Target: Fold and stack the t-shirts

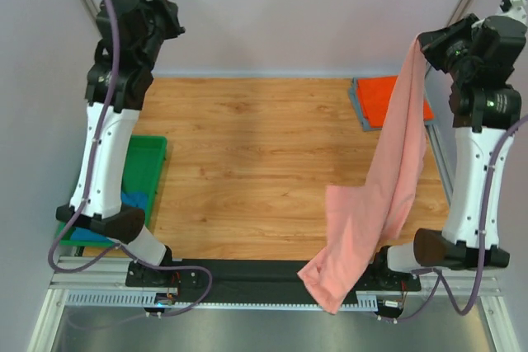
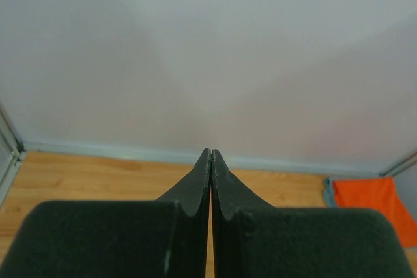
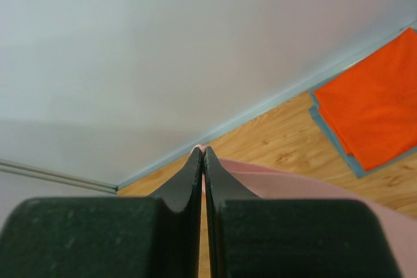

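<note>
A pink t-shirt (image 1: 375,212) hangs from my right gripper (image 1: 422,39), high over the right side of the table. Its lower end trails across the front edge. In the right wrist view a bit of pink cloth (image 3: 260,175) shows at the tips of that gripper, which is shut on it. My left gripper (image 1: 181,30) is raised at the upper left. In the left wrist view its fingertips (image 2: 204,161) meet with nothing between them, and no cloth hangs there. A folded orange t-shirt (image 1: 377,98) lies at the back right on top of grey-blue cloth (image 1: 356,105).
A green bin (image 1: 147,158) with blue cloth (image 1: 136,200) in it stands at the left, partly behind my left arm. The middle and left of the wooden table (image 1: 247,162) are bare. A wall (image 1: 297,14) runs along the back.
</note>
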